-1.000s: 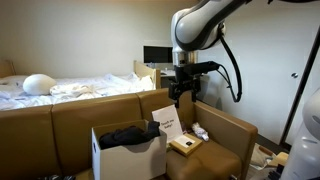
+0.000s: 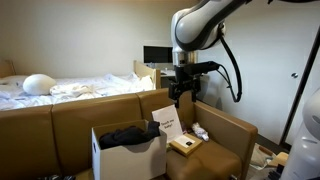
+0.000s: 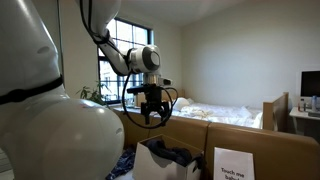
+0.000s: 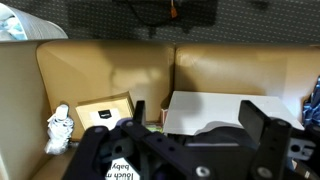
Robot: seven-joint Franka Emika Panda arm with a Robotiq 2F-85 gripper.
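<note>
My gripper points down above the brown couch, its two dark fingers wide apart and nothing seen between them. In exterior view 1 the gripper hangs in the air near a white sign that leans against the backrest. A white box with dark cloth inside stands on the seat to the left. Right of the sign lies a flat light-wood box. In the wrist view, that wooden box has a crumpled white item beside it.
The couch backrest runs behind everything, and an armrest closes off the right side. Behind the couch is a bed with white covers. Bare seat shows in front of the wooden box.
</note>
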